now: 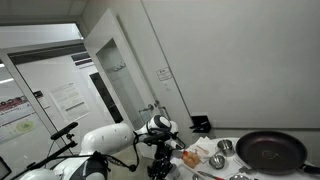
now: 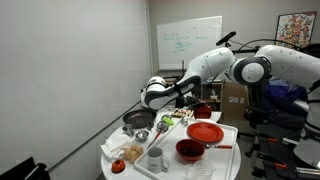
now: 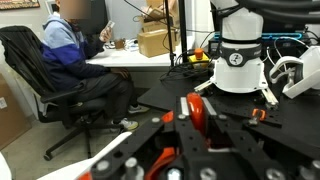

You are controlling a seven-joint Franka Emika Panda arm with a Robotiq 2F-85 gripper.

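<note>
In the wrist view my gripper is shut on a red item (image 3: 195,112). An orange-red piece of it sticks up between the dark fingers, and more red shows behind them. Its full shape is hidden. From exterior view 2, the gripper (image 2: 200,104) is over the far side of the white table, with a red shape (image 2: 203,112) just under it, beyond the red plate (image 2: 205,132). In exterior view 1 the gripper end (image 1: 160,165) is low at the table's left, and the held item is hard to make out.
A dark red bowl (image 2: 189,150), a white mug (image 2: 155,158) and a tomato-like red thing (image 2: 117,166) stand on the near table. A black pan (image 1: 271,150) and small metal bowls (image 1: 225,147) are nearer the wall. A person sits beyond the table in the wrist view.
</note>
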